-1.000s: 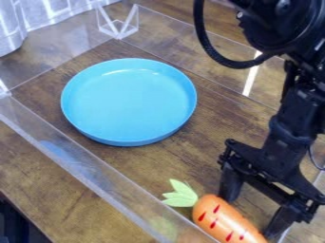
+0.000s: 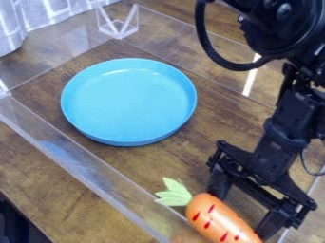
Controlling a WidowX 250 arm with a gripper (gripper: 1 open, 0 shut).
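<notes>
An orange toy carrot (image 2: 221,218) with red marks and pale green leaves lies at the bottom centre, partly cut off by the frame edge. My black gripper (image 2: 244,203) is low at the lower right, its fingers both pointing down beside the carrot's body, on its upper right side. Whether the fingers are closed on the carrot is hard to tell. A blue plate (image 2: 127,93) rests on the wooden table at the upper left, well apart from the gripper.
A clear plastic wall (image 2: 76,161) runs diagonally along the left and bottom. A white curtain hangs at the top left. Bare table lies between the plate and the gripper.
My gripper has shifted slightly to the left, and the carrot has moved a little left and up in the view, its leaves with it.
</notes>
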